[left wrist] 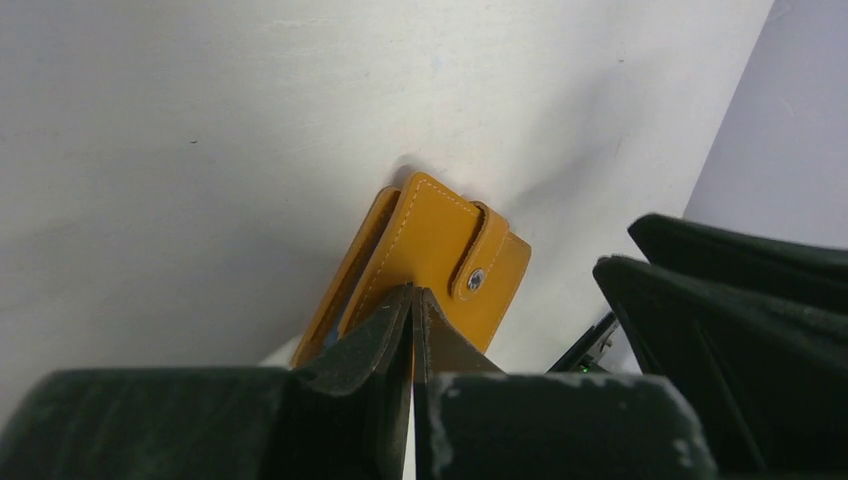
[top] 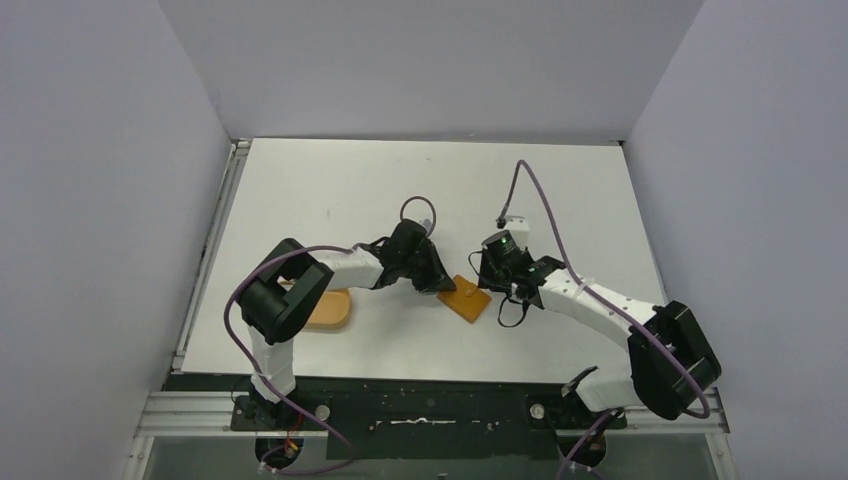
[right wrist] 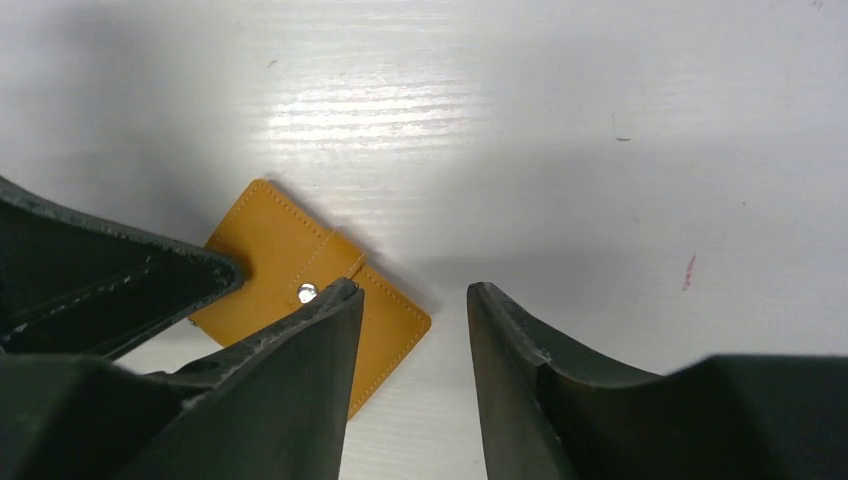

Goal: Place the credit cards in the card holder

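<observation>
The tan leather card holder [top: 466, 300] lies on the white table between the two grippers. In the left wrist view the holder [left wrist: 435, 245] stands slightly parted along one long edge; a small bluish patch [left wrist: 331, 334] shows low in that slot, too little to tell what it is. My left gripper is at the holder, its fingertips almost together; whether they pinch anything is hidden. In the right wrist view my right gripper is open and empty, just beside the holder's corner [right wrist: 405, 325]. No loose card can be made out.
A tan tray [top: 328, 310] sits under the left arm at the table's left. The back of the white table [top: 430, 170] is clear. Both gripper tips are close to each other, with the left one [right wrist: 215, 280] over the holder in the right wrist view.
</observation>
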